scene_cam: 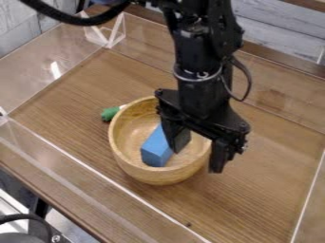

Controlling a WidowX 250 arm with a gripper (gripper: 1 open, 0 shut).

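Note:
The black gripper (197,142) hangs over a tan bowl (140,171) in the middle of the camera view, low and open, with its fingers down around the bowl's inside and right side. A blue block (154,150) lies in the bowl, just left of the gripper's left finger, its upper part partly covered by the gripper.
A small green object (110,113) lies on the wooden table (76,152), left of the bowl. White strips stand at the upper left by the table's edge. The table is clear to the right and in front.

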